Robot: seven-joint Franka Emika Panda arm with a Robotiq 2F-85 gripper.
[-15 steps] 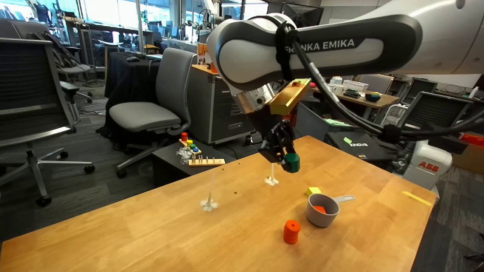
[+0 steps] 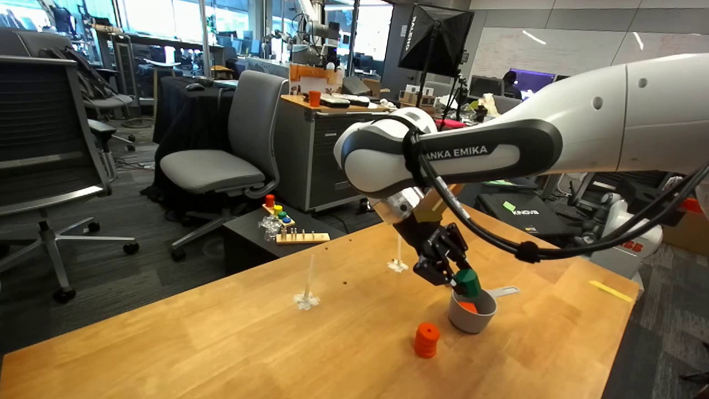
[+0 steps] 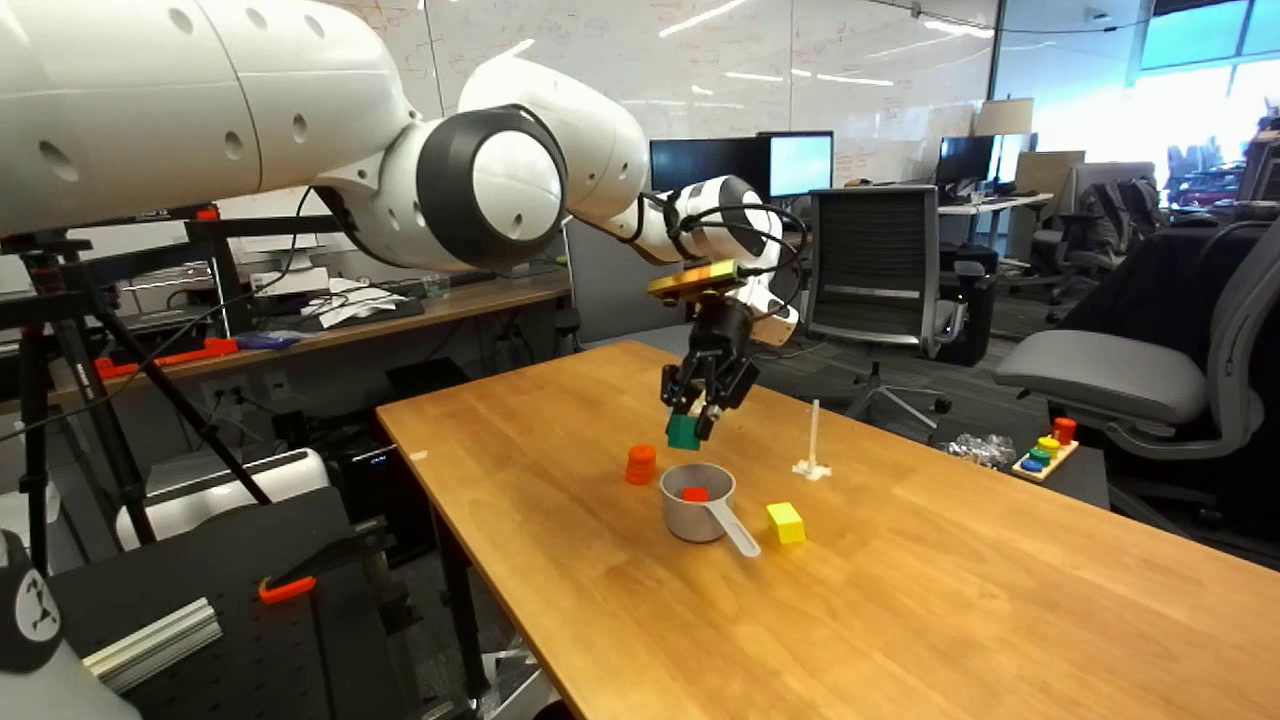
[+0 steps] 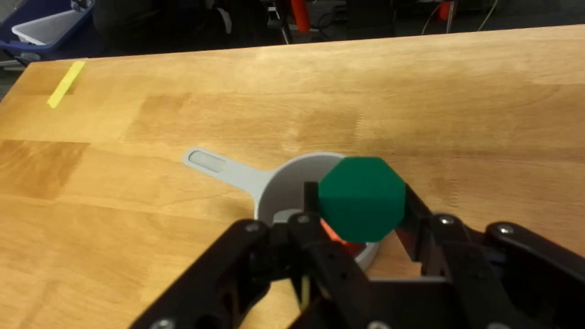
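A green octagonal block (image 4: 362,198) is held between the fingers of my gripper (image 2: 457,276), which is shut on it. In exterior view 1 the block hangs over the rim of a grey measuring cup (image 2: 468,322). From the other side, exterior view 2 shows the green block (image 3: 684,432) above and behind the cup (image 3: 690,520). A red-orange piece (image 3: 695,493) lies inside the cup. The wrist view has the block covering the cup's right part, while the handle (image 4: 230,171) points to the upper left.
A stack of orange discs (image 2: 426,340) stands beside the cup. A yellow block (image 3: 786,523) sits near the cup's handle. Thin upright pegs (image 2: 307,286) rise from the table. Much of the wooden tabletop (image 2: 219,332) is clear.
My gripper has come lower and to the right in exterior view 1, carrying the green block to the cup. The yellow block is now hidden there. Cup and discs have stayed put.
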